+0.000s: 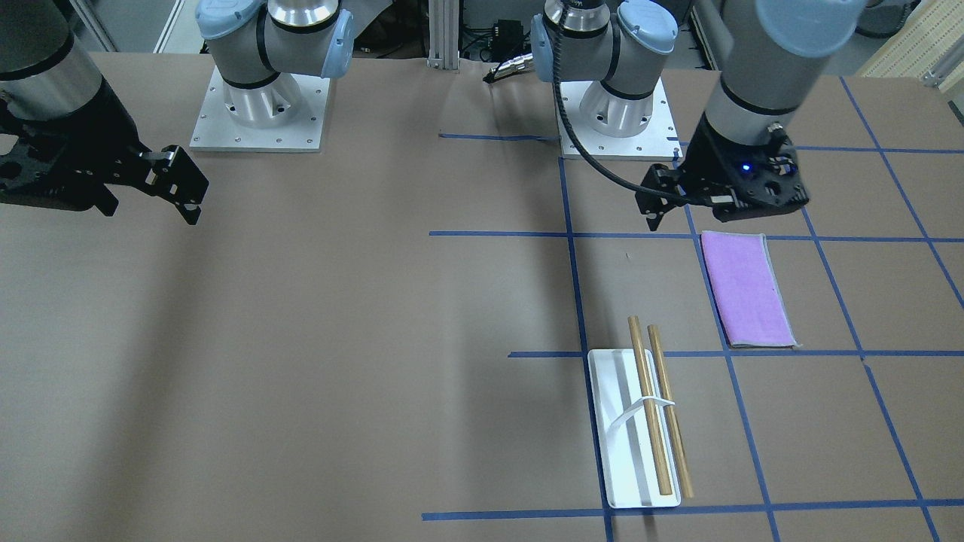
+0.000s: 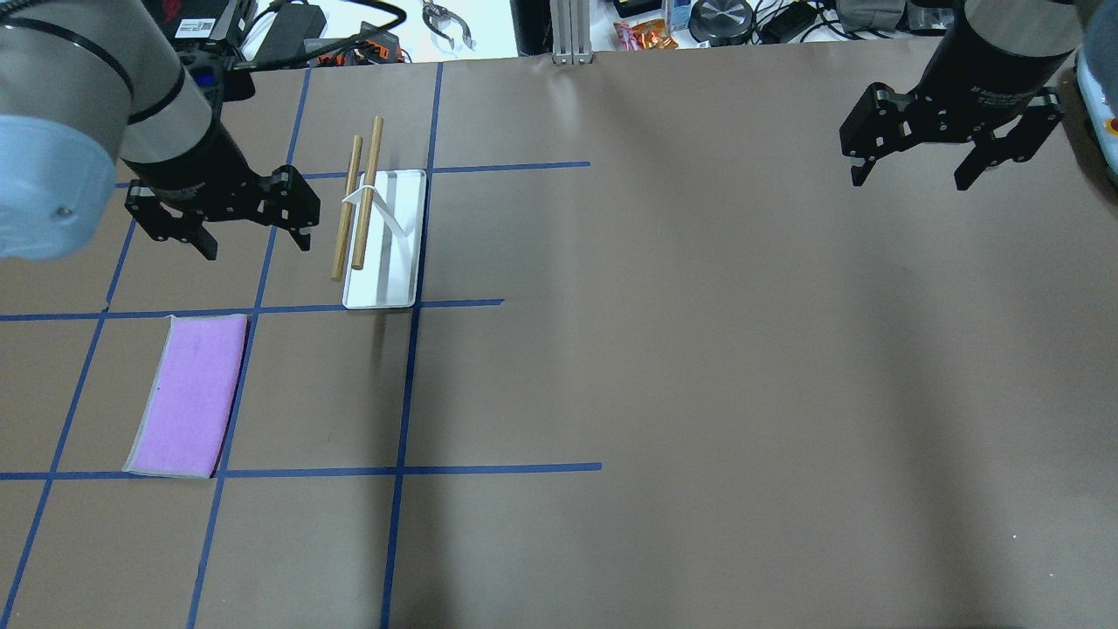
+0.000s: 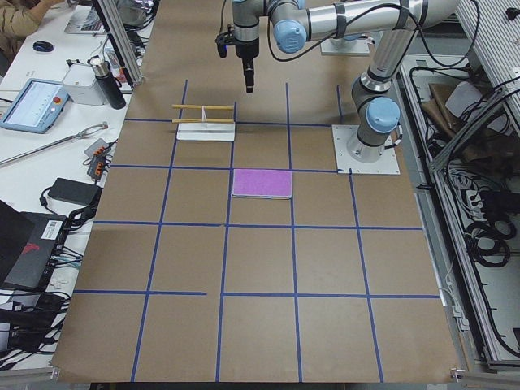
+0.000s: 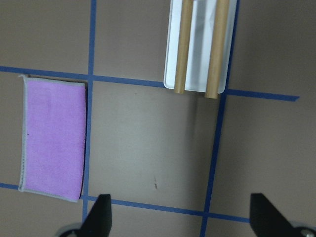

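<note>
My gripper (image 1: 687, 212) hangs above the taped table; in the top view the gripper (image 2: 257, 243) is above the pink cloth and to the left of the white tray, with its fingers apart and empty. The folded pink cloth (image 1: 748, 289) lies flat on the table, also in the wrist view (image 4: 53, 140), left of centre. The white tray (image 1: 614, 461) carries two wooden sticks (image 1: 656, 452) lengthwise, with a thin white piece (image 1: 633, 411) across them. In the wrist view the tray is at the top, only partly visible.
A second arm's gripper (image 2: 912, 147) hangs at the other side. Cables, tools and a laptop (image 3: 24, 252) crowd the side desk. The middle of the table (image 1: 379, 316) is bare.
</note>
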